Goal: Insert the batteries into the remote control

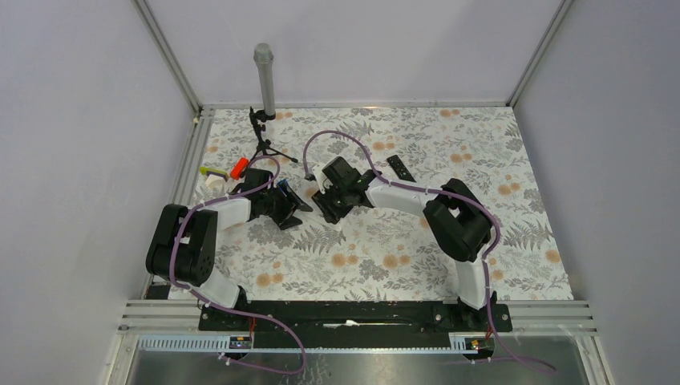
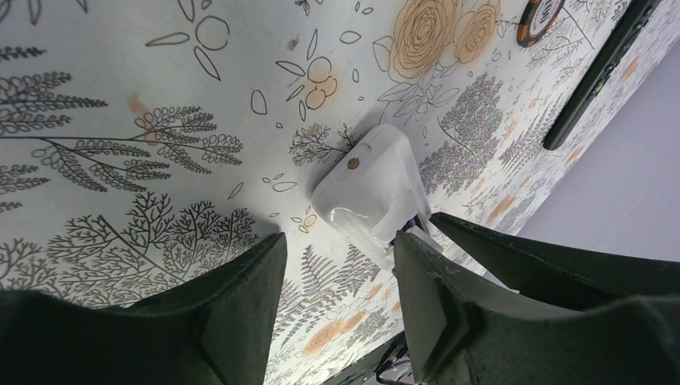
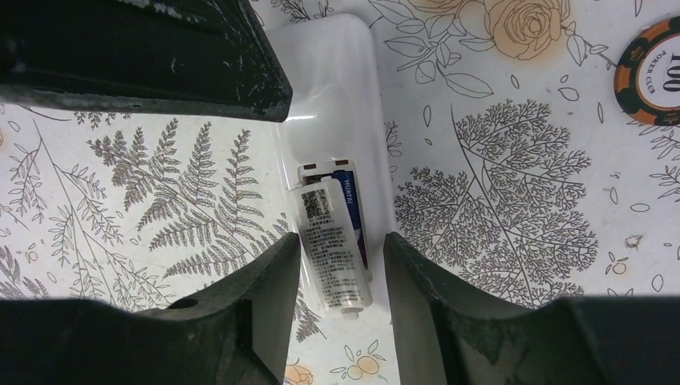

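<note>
The white remote control [image 3: 329, 96] lies on the patterned cloth with its battery compartment uncovered. A blue battery [image 3: 350, 196] is inside, and the white battery cover, with a printed label [image 3: 335, 249], lies slanted over the compartment. My right gripper straddles this white battery cover with its fingers apart, a gap showing on the cover's right side. My left gripper has its fingertips at the remote's edge. Cloth shows between its fingers, and nothing held is visible there. In the top view both grippers face each other and hide most of the remote.
A poker chip [image 3: 657, 72] lies right of the remote. A black remote [image 1: 399, 168] rests farther back. At the left are a tripod [image 1: 262, 136] and a red object [image 1: 239, 167]. The table's front and right are clear.
</note>
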